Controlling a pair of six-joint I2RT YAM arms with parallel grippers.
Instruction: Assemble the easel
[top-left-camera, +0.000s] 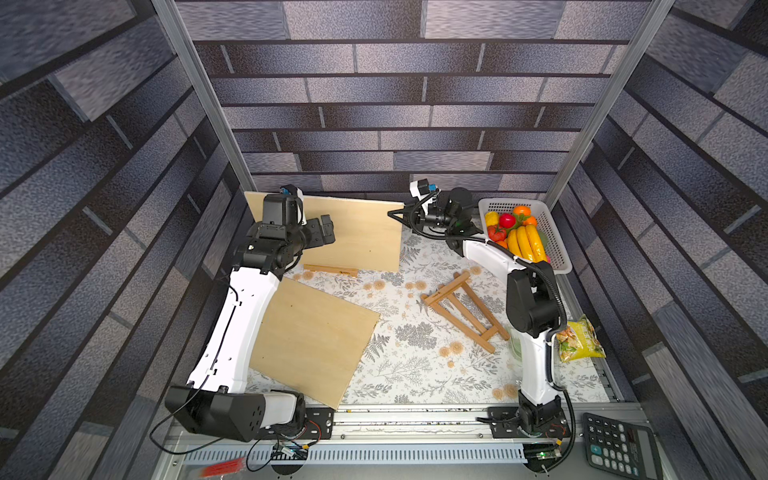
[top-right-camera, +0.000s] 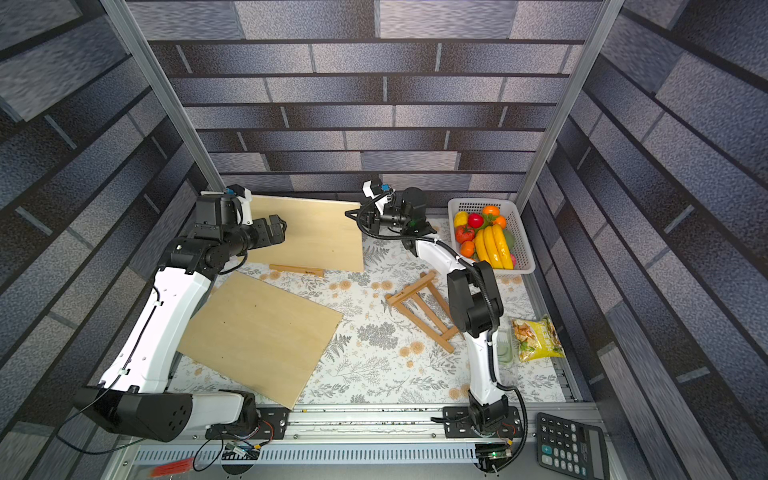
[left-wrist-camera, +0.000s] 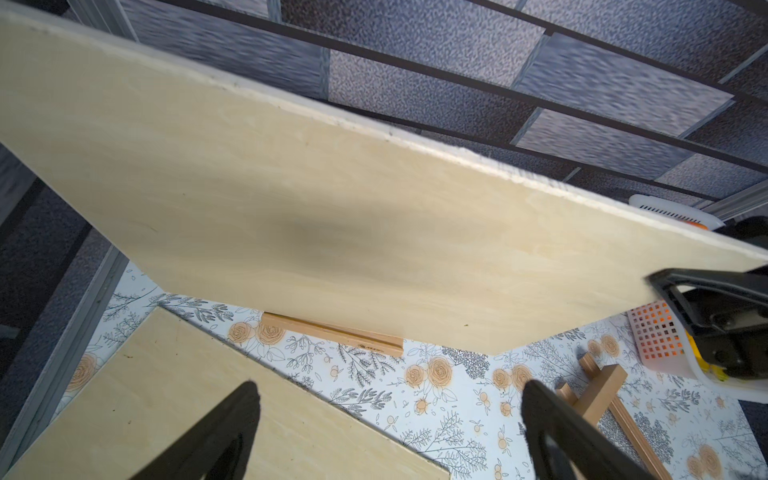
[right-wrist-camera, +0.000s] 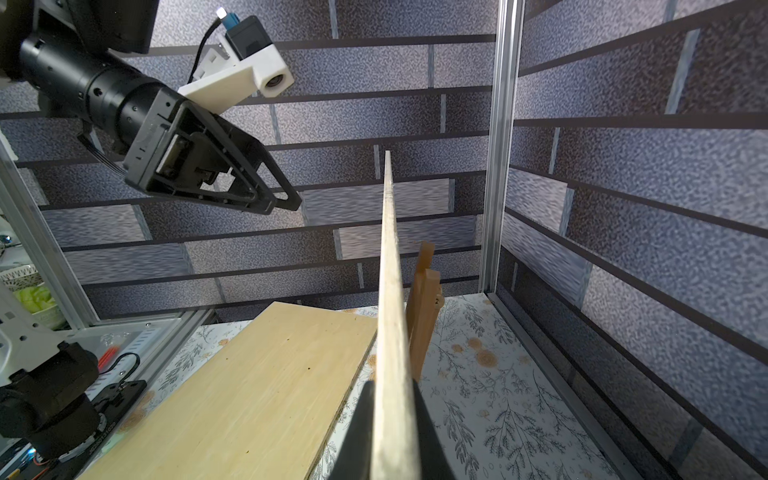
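Observation:
A pale wooden board is held upright at the back, leaning slightly, its broad face toward the front. My right gripper is shut on its right edge, and the board's thin edge runs between those fingers. In front of the board's left half, my left gripper stands open with nothing between its fingers. A wooden strip shows below the board's lower edge. Upright wooden pieces stand behind the board, mostly hidden. A wooden easel frame lies flat at centre right.
A second pale board lies flat at front left. At back right sits a grey basket of toy fruit. A yellow packet and a greenish container lie by the right arm. The middle front of the table is clear.

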